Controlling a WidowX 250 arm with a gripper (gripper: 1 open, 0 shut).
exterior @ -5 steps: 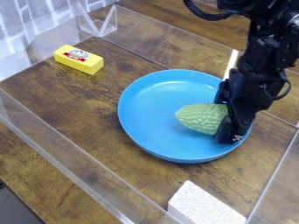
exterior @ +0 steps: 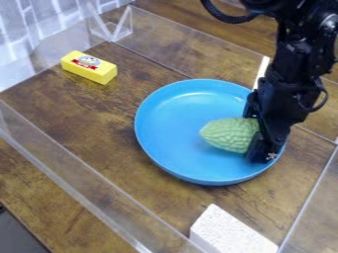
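A round blue plate (exterior: 172,133) lies on the wooden table. On its right part sits a pale green, bumpy object (exterior: 227,132). My black gripper (exterior: 259,138) reaches down from the upper right and is shut on the green object's right end, which is partly hidden by the fingers.
A yellow box (exterior: 90,66) with a label lies at the upper left. A white block (exterior: 227,231) is at the bottom near the front. Clear walls border the area. The left of the table (exterior: 79,148) is mostly bare.
The upper part of my arm has shifted slightly. The green object and plate look almost unmoved.
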